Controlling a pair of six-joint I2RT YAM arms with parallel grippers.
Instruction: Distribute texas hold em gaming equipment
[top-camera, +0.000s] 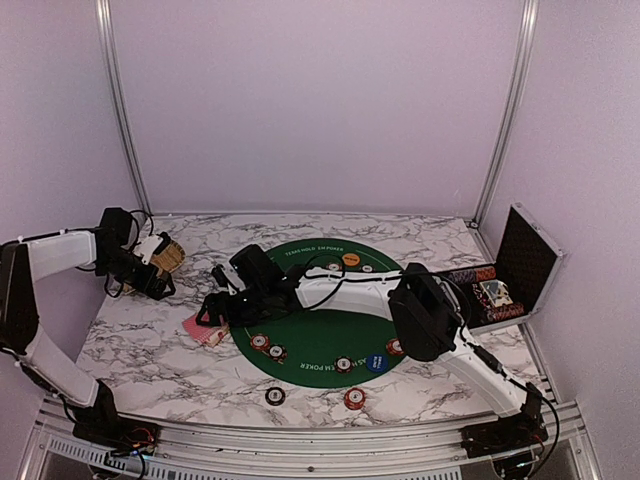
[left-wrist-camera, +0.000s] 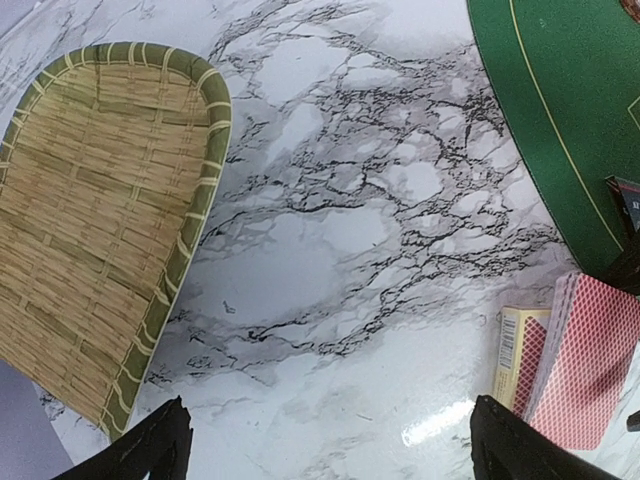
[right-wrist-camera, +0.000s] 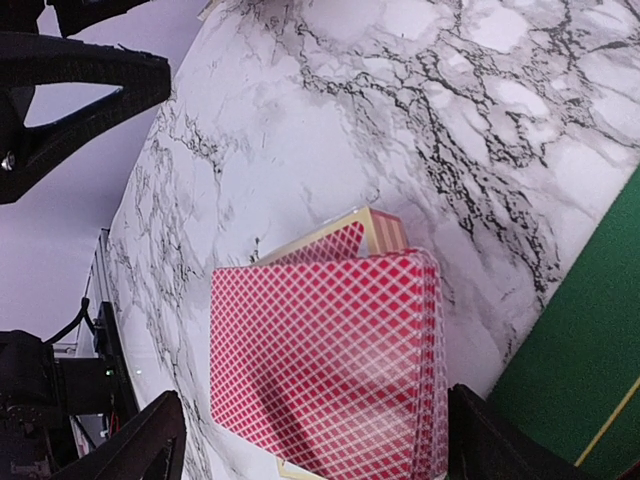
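Observation:
A red-backed card deck (top-camera: 198, 330) lies at the left edge of the green poker mat (top-camera: 320, 372). The deck rests partly over a card box (left-wrist-camera: 524, 355), whose cream edge sticks out. My right gripper is open right over the deck (right-wrist-camera: 330, 350). Its right finger is close to the deck's side, its left finger clear of it; contact cannot be made out. Farther left, my left gripper stands open above bare marble beside a woven basket (left-wrist-camera: 95, 200), nothing between its fingers.
Red chips (top-camera: 354, 398), a black chip (top-camera: 275, 396) and a blue round marker (top-camera: 376, 362) lie on and in front of the mat. An open case (top-camera: 490, 290) with chips and cards stands at the right. The front left marble is clear.

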